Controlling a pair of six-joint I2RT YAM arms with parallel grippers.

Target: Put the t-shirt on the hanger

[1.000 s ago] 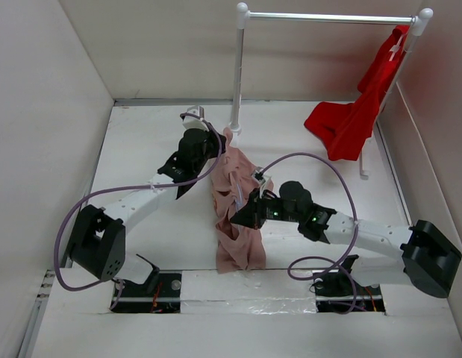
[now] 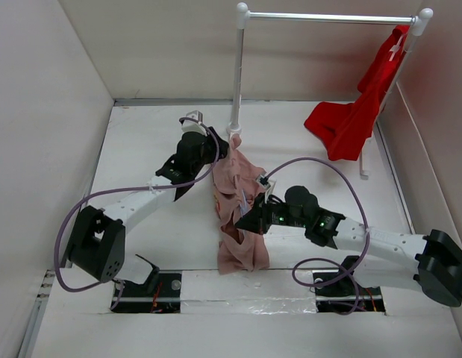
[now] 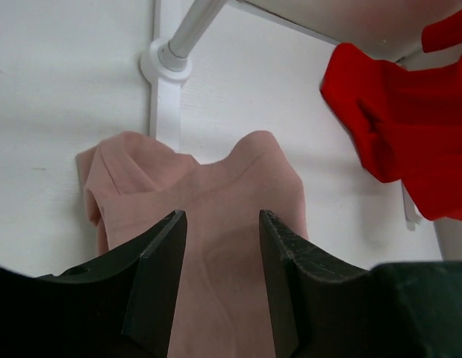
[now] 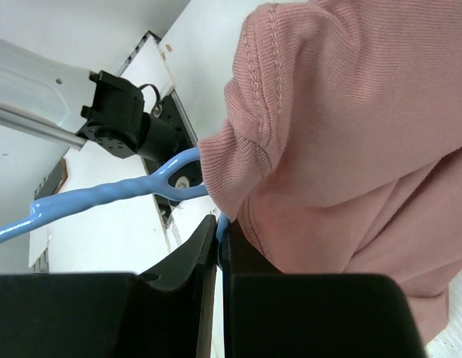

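A pink T-shirt (image 2: 242, 246) lies crumpled in the middle of the floor, filling much of both wrist views. My left gripper is open over its upper part, fingers apart. My right gripper is shut on a light blue hanger (image 4: 104, 192), whose end disappears under a ribbed, seamed edge of the pink shirt (image 4: 342, 112).
A white rail (image 2: 328, 18) on posts stands at the back. A red garment (image 2: 354, 112) drapes at its right end and onto the floor. A post foot (image 3: 166, 65) is just beyond the shirt. Bare floor lies left and right.
My right gripper has shifted slightly right and toward the front with the hanger, and the shirt has shifted slightly with it. The left arm moved slightly.
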